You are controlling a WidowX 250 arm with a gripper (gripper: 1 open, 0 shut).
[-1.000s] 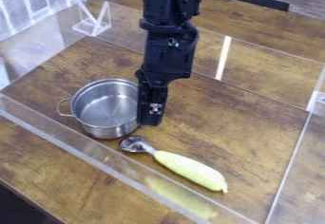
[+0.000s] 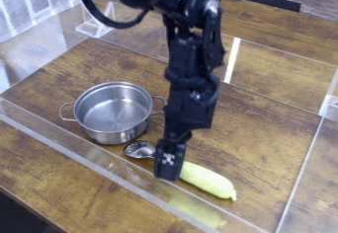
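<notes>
My black gripper [image 2: 172, 156] is low at the front centre, its tip over a metal spoon-like utensil [image 2: 138, 150] that lies on the wooden table. A pale yellow-green elongated vegetable or toy [image 2: 209, 181] lies just to the gripper's right, extending toward the front. The gripper's fingers are dark and partly overlap each other from this angle. A steel pot [image 2: 113, 110] with side handles stands to the left of the gripper.
Clear low walls or panels edge the wooden table [image 2: 264, 99] at front, right and back. The table's right part and back left are clear.
My gripper has come down and slightly forward from beside the pot to the utensil and the yellow-green item. The pot and the items look unmoved.
</notes>
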